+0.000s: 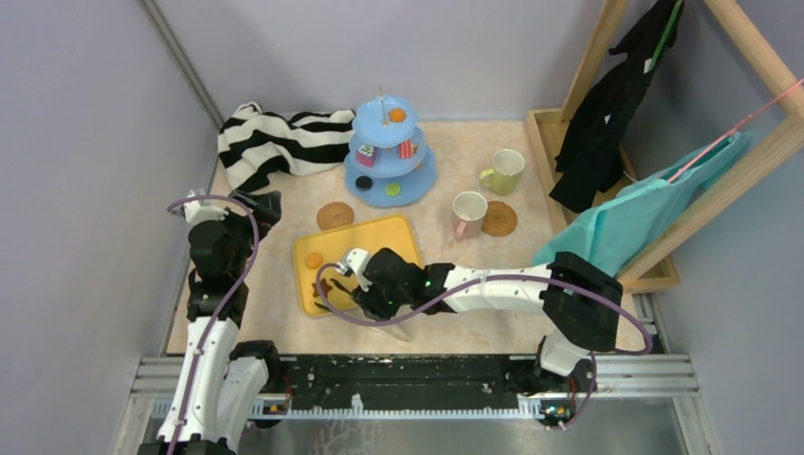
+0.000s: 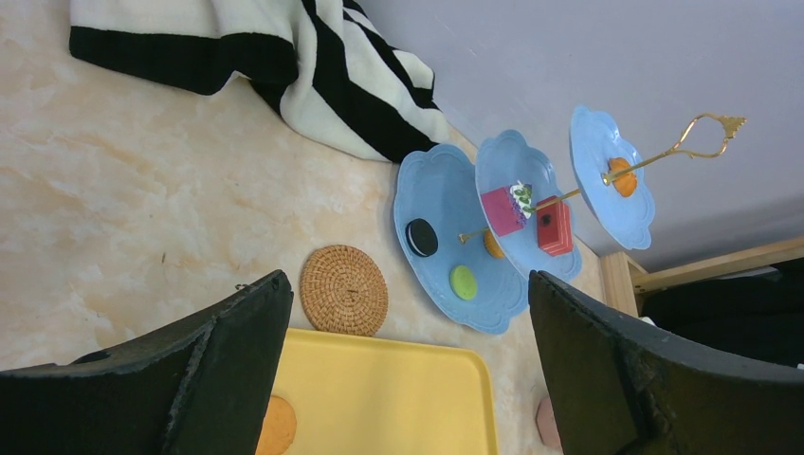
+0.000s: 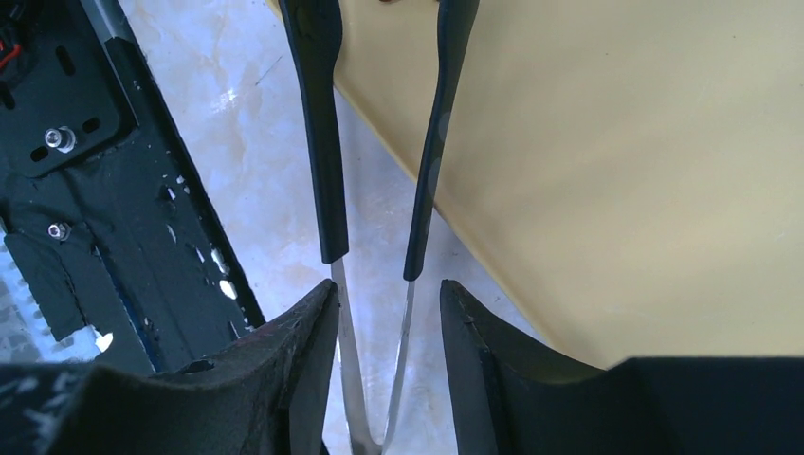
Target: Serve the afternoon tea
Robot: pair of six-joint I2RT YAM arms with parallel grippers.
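Black-handled metal tongs lie across the front edge of the yellow tray. My right gripper is low over their metal arms, its fingers part open on either side of them. On the tray are an orange round treat and a dark one. The blue three-tier stand holds several treats. My left gripper stands open and empty at the tray's left, above the table.
A pink mug, a green mug and woven coasters sit on the table. A striped cloth lies at back left; a wooden rack with hanging clothes stands right.
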